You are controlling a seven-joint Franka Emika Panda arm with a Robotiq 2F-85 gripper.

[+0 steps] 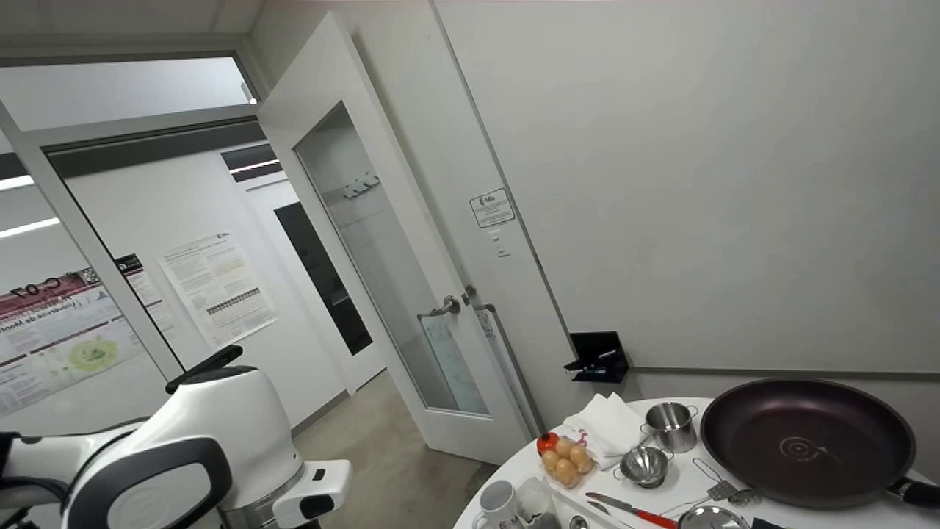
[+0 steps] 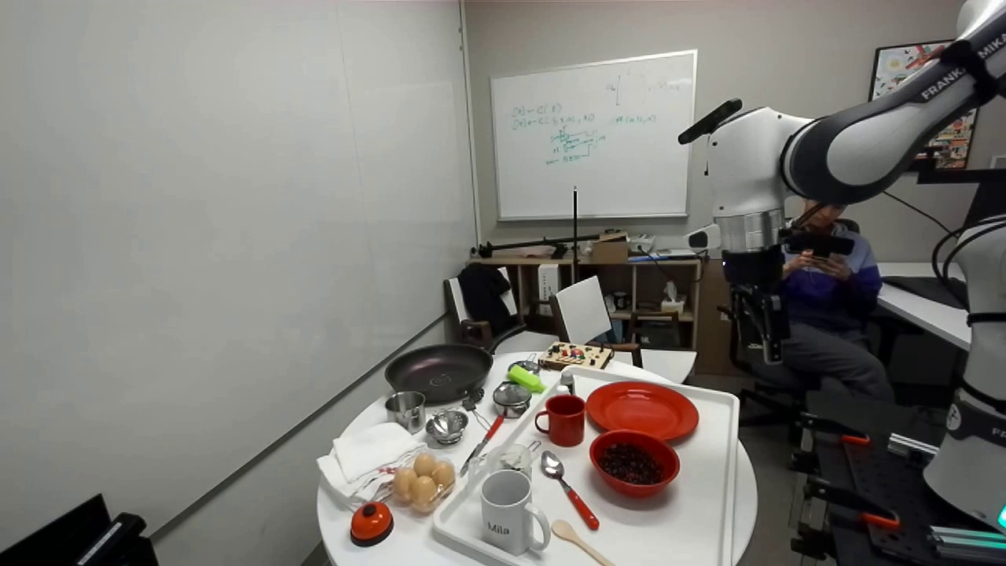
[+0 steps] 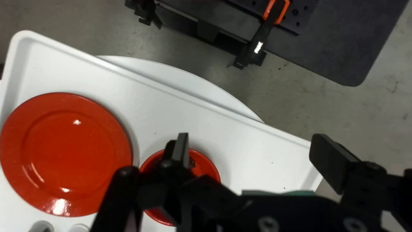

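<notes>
My gripper is open, with nothing between its fingers; in exterior view 2 the gripper (image 2: 761,330) hangs pointing down, above and to the right of the white tray (image 2: 721,453). On that tray lie a red plate (image 2: 643,409) and a red bowl (image 2: 613,451) of small dark pieces. A red mug (image 2: 566,420), a red-handled spoon (image 2: 578,505), a wooden spoon (image 2: 580,539) and a grey mug (image 2: 507,509) share it. The wrist view has the red plate (image 3: 71,150) at left, while a finger partly covers the red bowl (image 3: 204,166).
Beyond the tray sit a large pan (image 2: 439,373), a steel pot (image 2: 405,411), eggs (image 2: 424,481), a red-handled knife (image 2: 482,443), a green object (image 2: 526,379) and an orange timer (image 2: 372,523). A dark bench with clamps (image 3: 255,46) borders the table. A person (image 2: 830,292) sits behind the arm.
</notes>
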